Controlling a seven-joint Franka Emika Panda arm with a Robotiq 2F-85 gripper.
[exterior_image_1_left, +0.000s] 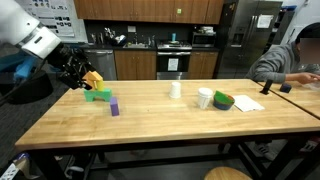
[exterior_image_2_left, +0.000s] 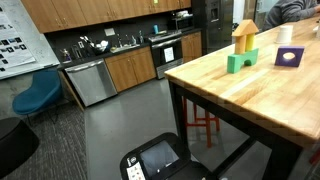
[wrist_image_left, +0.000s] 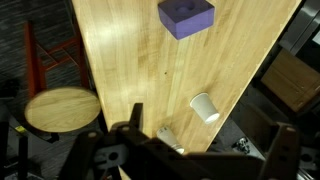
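Observation:
In the second exterior view a small stack stands on the wooden table: a green block (exterior_image_2_left: 236, 64) with an arch-like notch at the bottom, yellow pieces (exterior_image_2_left: 240, 45) above it, and an orange triangular piece (exterior_image_2_left: 247, 27) on top. A purple block (exterior_image_2_left: 289, 56) with an opening in it stands apart, beside the stack; the wrist view shows the same purple block (wrist_image_left: 186, 16) at its top edge. My gripper is open, its two dark fingers wide apart and nothing held between them. From the first exterior view, the arm reaches in at the left, near the stack.
White cups (exterior_image_1_left: 205, 98) and a green bowl (exterior_image_1_left: 223, 101) stand farther along the table (exterior_image_1_left: 165, 123), with paper (exterior_image_1_left: 247, 103) beyond. A person (exterior_image_1_left: 290, 65) sits at the far right. The table's front middle is bare. A round stool (wrist_image_left: 62, 110) is below its edge.

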